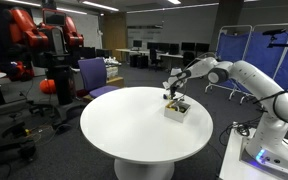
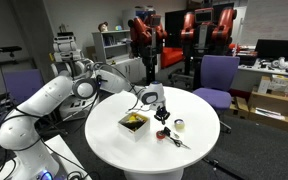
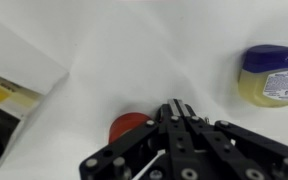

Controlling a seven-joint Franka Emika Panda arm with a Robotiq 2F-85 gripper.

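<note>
My gripper is shut, its fingertips together and no object showing between them. Beside the fingers in the wrist view lies a round red object [image 3: 127,126], partly covered by the gripper. Off to the right is a small jar [image 3: 274,80] with a dark blue lid and pale yellow contents. An open white box [image 3: 24,45] fills the left side of that view. In exterior view 2 the gripper [image 2: 163,115] is low over the round white table [image 2: 104,155], between the box and the jar [image 2: 179,126].
Small items lie inside the box [image 2: 126,126], some yellow. A red object [image 2: 161,136] and a dark, scissors-like tool [image 2: 177,143] are on the table near the gripper. The near part of the tabletop [image 1: 129,130] is clear. A purple chair [image 1: 92,72] stands beyond the edge.
</note>
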